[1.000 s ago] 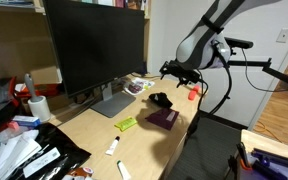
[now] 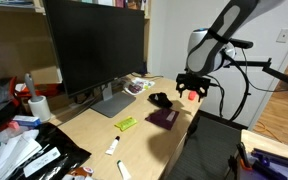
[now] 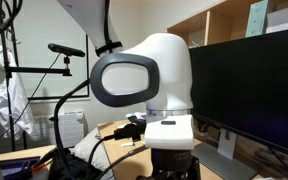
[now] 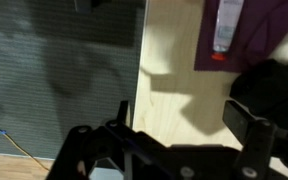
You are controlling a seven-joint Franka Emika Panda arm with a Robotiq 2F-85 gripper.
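Note:
Near the table's right edge, my gripper [image 2: 204, 84] hangs above the surface. Its fingers stand well apart in the wrist view [image 4: 176, 128], with only bare wood and the table edge between them. A maroon cloth [image 2: 162, 118] lies flat on the table, and a white pen-like item with a red-orange tip [image 4: 225, 28] rests on it. Beside it is a crumpled black item [image 4: 272, 92], which exterior view 1 also shows as a dark heap [image 2: 160, 100]. In exterior view 2 the dark gripper shows below the white arm [image 3: 159, 75], at the picture's bottom edge.
A large monitor [image 2: 96, 45] stands at the back of the table. A green packet [image 2: 126, 124] and a white marker [image 2: 113, 145] lie in front of it. Bags and clutter [image 2: 29, 155] crowd the left. Bare wood [image 2: 144, 150] shows toward the front edge.
The gripper has shifted right and somewhat lower in exterior view 1, toward the table's edge, and the arm has turned with it. The objects on the table look unmoved.

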